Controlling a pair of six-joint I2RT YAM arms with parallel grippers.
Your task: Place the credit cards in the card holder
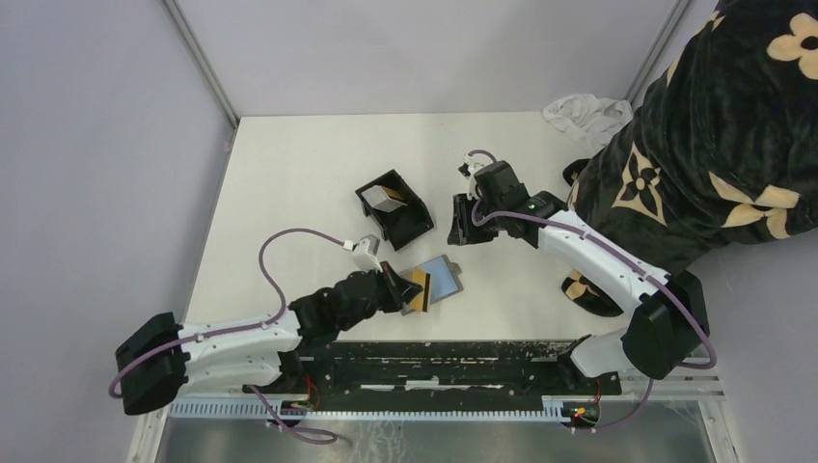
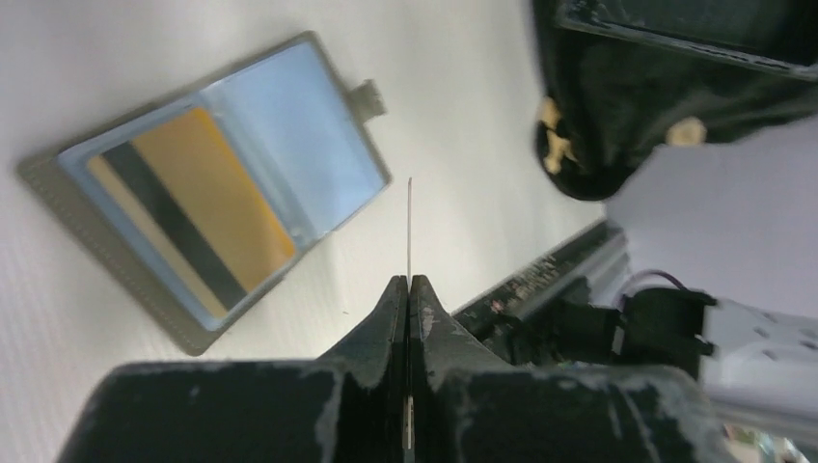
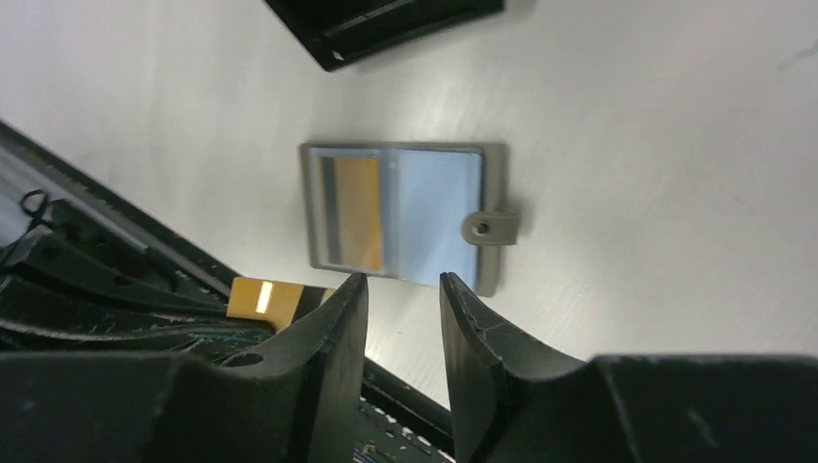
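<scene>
My left gripper [image 1: 407, 289] is shut on an orange card [image 1: 422, 291], held above the card holder's left part in the top view. Seen edge-on in the left wrist view, that card [image 2: 409, 227] is a thin upright line rising from the fingertips. The card holder [image 2: 299, 145] lies open on the table, grey with clear pockets. Its one pocket bears an orange card with a dark stripe [image 2: 193, 207]; the other looks pale blue and empty. My right gripper stands open to the holder's upper right in the top view, nothing between its fingers.
A black box [image 1: 397, 227] with several cards [image 1: 384, 199] stands behind the holder. At the right lies a dark patterned cushion [image 1: 666, 183], with a white cloth [image 1: 588, 118] behind it. The table's left side is bare.
</scene>
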